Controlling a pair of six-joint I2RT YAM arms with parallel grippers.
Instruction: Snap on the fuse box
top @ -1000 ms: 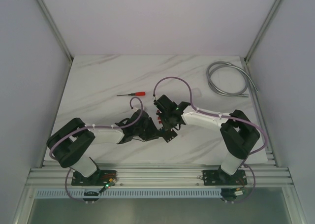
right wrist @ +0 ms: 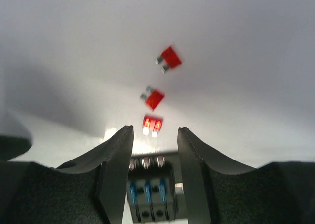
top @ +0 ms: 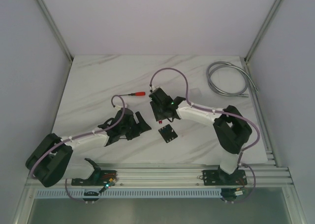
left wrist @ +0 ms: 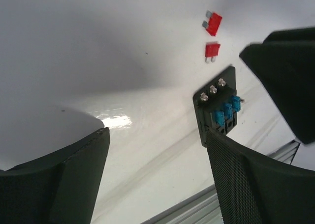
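The black fuse box (top: 168, 134) lies on the white table, with blue fuses in it, seen in the left wrist view (left wrist: 221, 106) and right wrist view (right wrist: 155, 194). Small red fuses with metal prongs (left wrist: 212, 50) (right wrist: 169, 58) lie loose beside it. My left gripper (top: 142, 126) is left of the box, open with nothing between its fingers. My right gripper (top: 158, 113) is above the box on its far side, over the loose fuses, its fingers parted in the right wrist view (right wrist: 155, 133).
A red-handled screwdriver (top: 140, 94) lies behind the left arm. A coiled grey hose (top: 221, 92) lies at the back right. The back of the table is mostly clear, bordered by a plain white wall.
My left gripper has drawn back leftward from the box. My right gripper has moved toward the back and left, uncovering more of the fuse box in the top view.
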